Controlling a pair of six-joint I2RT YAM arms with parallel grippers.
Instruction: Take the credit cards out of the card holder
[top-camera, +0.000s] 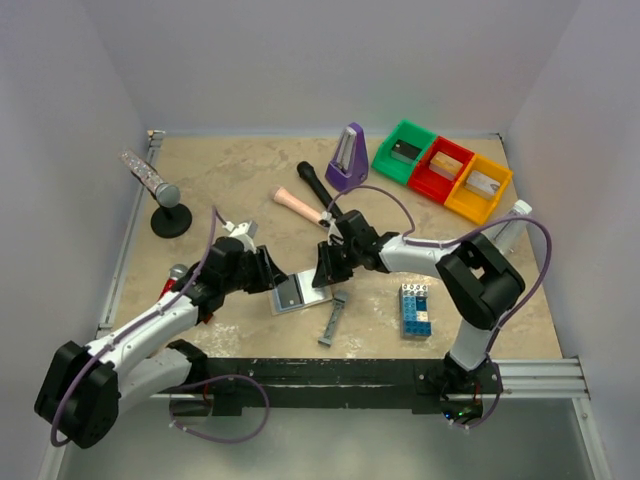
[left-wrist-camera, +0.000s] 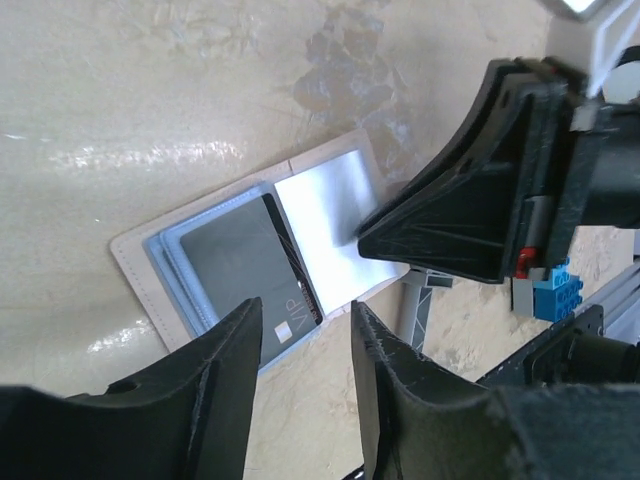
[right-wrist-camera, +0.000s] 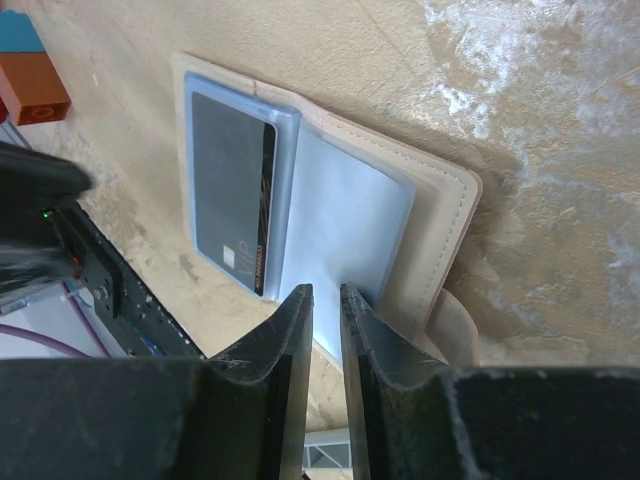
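Note:
The open card holder (top-camera: 283, 304) lies on the table between my grippers; in the right wrist view it shows a beige stitched leather cover (right-wrist-camera: 443, 200), a dark card stack (right-wrist-camera: 229, 180) in a blue sleeve on one half and a white flap (right-wrist-camera: 331, 220) on the other. My left gripper stands part open beside the card side, nothing visible between its fingers. My right gripper is over the white half's edge, fingertips slightly apart, hiding part of it; whether anything thin is between them is unclear.
A grey tool (top-camera: 333, 321) lies in front of the holder, a brick block (top-camera: 415, 311) to its right. Rods (top-camera: 296, 205), a purple object (top-camera: 348, 165) and coloured bins (top-camera: 441, 170) stand behind. Red items and a stand (top-camera: 170, 220) are at left.

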